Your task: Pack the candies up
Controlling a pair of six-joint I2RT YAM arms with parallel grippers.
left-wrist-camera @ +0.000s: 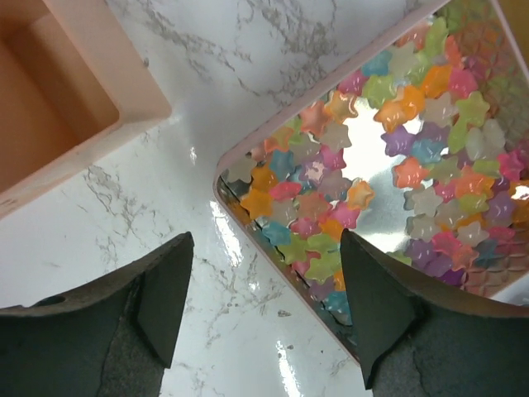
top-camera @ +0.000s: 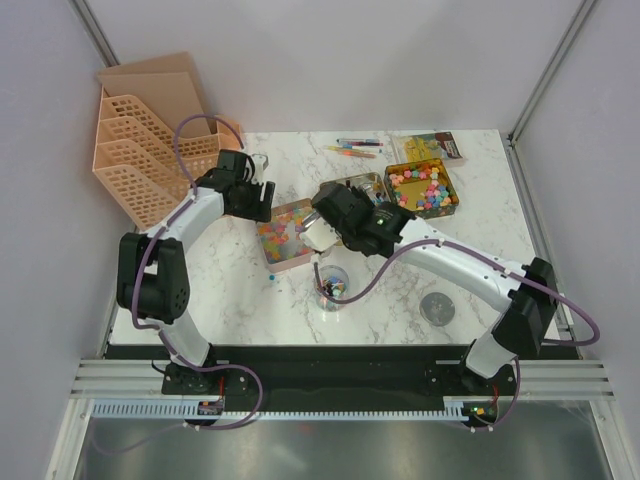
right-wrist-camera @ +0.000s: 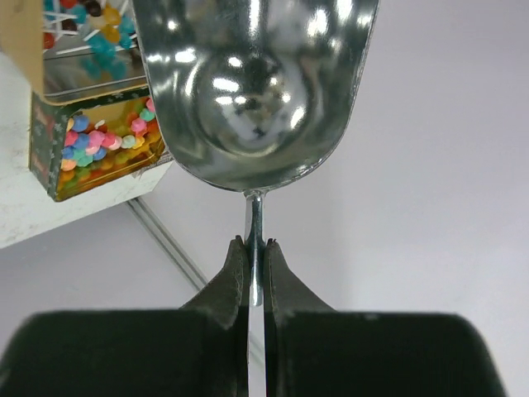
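Star-shaped candies (left-wrist-camera: 314, 190) lie in a pink-walled box (left-wrist-camera: 277, 124), spread over its floor with a bare patch in the middle. My left gripper is over the box's back-left corner, its fingers part open with nothing between them. In the right wrist view, my right gripper is shut on the thin handle of a shiny metal scoop (right-wrist-camera: 256, 116); no candy shows on the scoop face. A clear jar (top-camera: 331, 290) with some candies inside stands in front of the boxes. From above, the right arm hides part of the star box.
Behind are a lollipop box (top-camera: 378, 178) and a box of round candies (top-camera: 445, 208). Orange bins (top-camera: 130, 160) stand at the back left. A round lid (top-camera: 437, 309) lies right of the jar, and a small blue piece (top-camera: 271, 277) left of it. The front-left table is clear.
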